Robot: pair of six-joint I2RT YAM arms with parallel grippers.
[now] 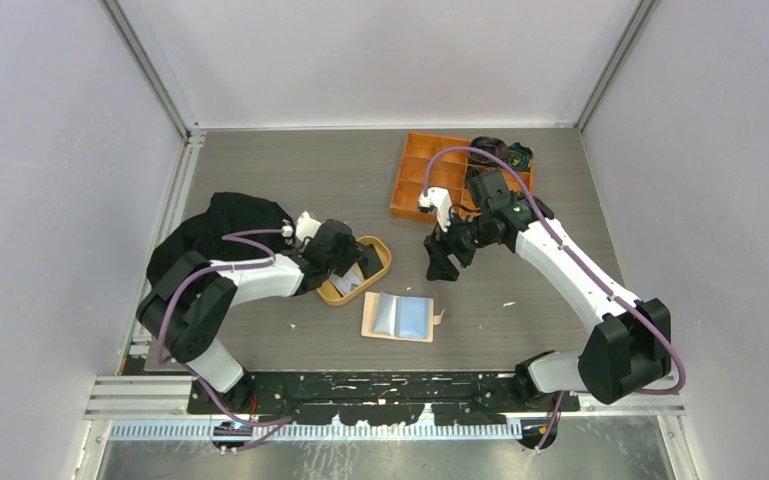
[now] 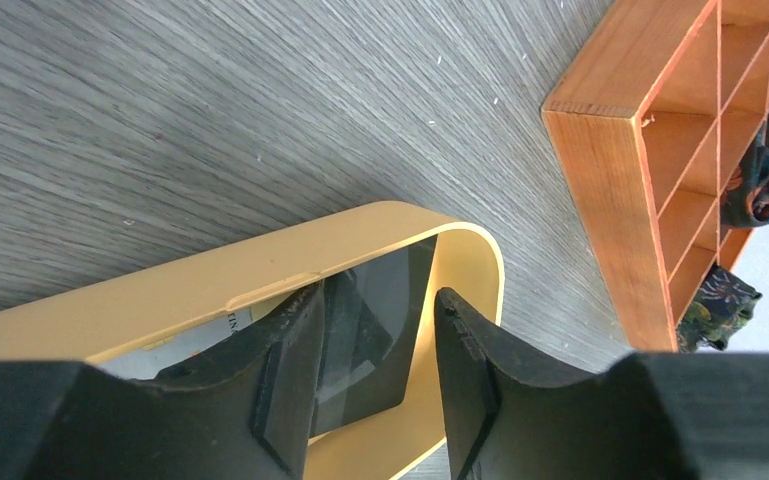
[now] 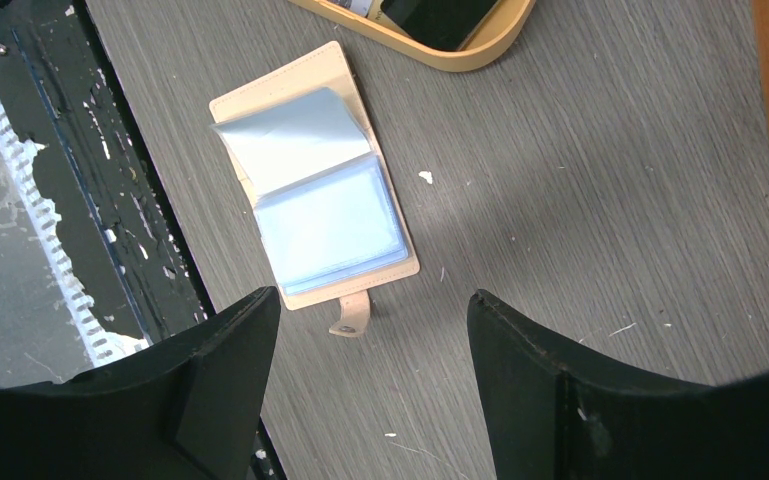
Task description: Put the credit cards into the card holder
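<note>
A tan oval tray [image 1: 334, 300] in the top view holds a black card [image 2: 385, 330] at its far right end and paler cards [image 1: 346, 283] nearer its front. In the left wrist view my left gripper is at that end, its fingers apart. One finger [image 2: 298, 345] reaches inside the tray beside the black card; the other lies over the end wall. The card holder [image 3: 330, 220] rests opened on the table, showing clear bluish sleeves and a short strap. Empty and open, my right gripper hovers up and to the right of the holder.
An orange compartment box [image 1: 415, 165] with dark patterned cloth items [image 1: 490, 150] stands at the back. Black cloth [image 1: 228, 220] lies at the left. Bare table spreads right of the card holder.
</note>
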